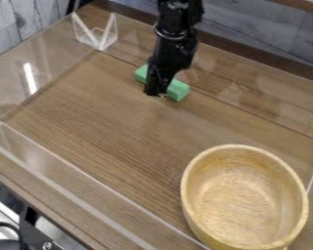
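My black gripper [159, 86] reaches down from the top centre and hangs over a light green block [175, 90] on the wooden table [107, 137]. It looks shut. The block is partly hidden behind it, and I cannot see anything held between the fingertips.
A large empty tan bowl [245, 200] fills the lower right. A clear plastic piece [97, 29] stands at the back left. The middle and left of the table are otherwise clear. A grey wall borders the table at the top left.
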